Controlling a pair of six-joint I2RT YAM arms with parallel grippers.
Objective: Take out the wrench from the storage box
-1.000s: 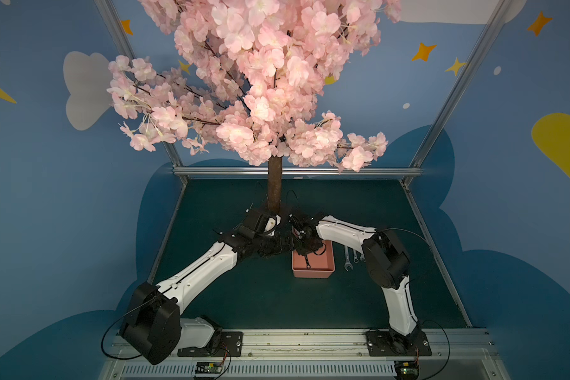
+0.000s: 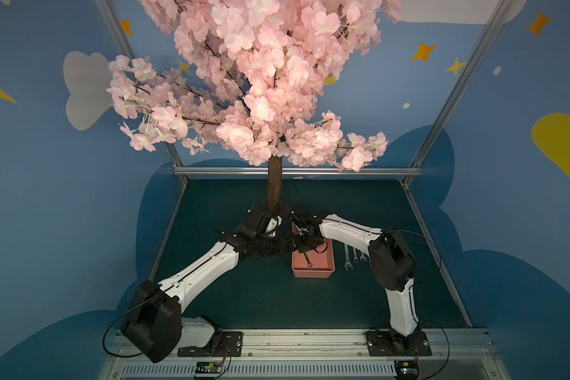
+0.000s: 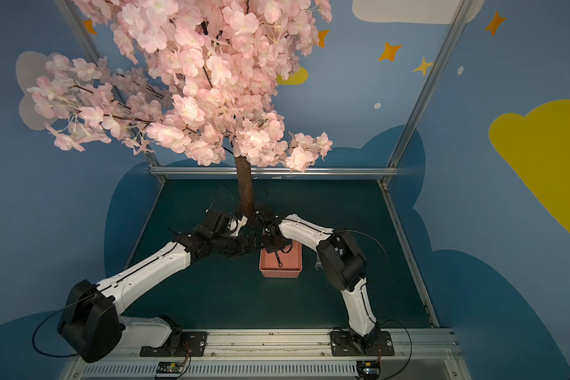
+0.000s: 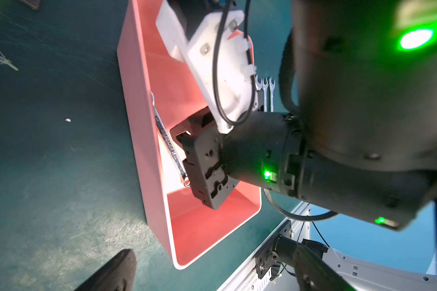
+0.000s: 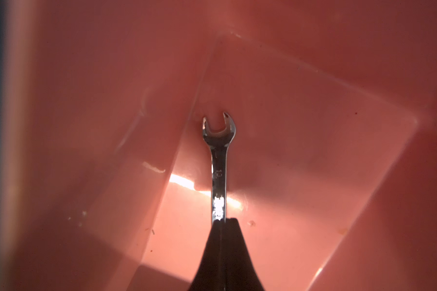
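A pink storage box (image 2: 313, 272) holds a silver wrench (image 4: 167, 143) (image 5: 218, 165). My right gripper is over that wrench inside the box, its fingertips shut and covering the wrench's lower part in the right wrist view; whether anything is between them is not visible. My left gripper (image 2: 285, 243) is at the box's left edge, beside the right one; in the left wrist view its two blurred fingertips stand far apart, with table and box corner between them.
More wrenches (image 2: 354, 253) lie in a row on the green table right of the box. A blossom tree trunk (image 2: 274, 183) stands behind the arms. The front table (image 3: 234, 297) is clear.
My right arm has shifted slightly right and up in the top left view. The left arm has barely moved.
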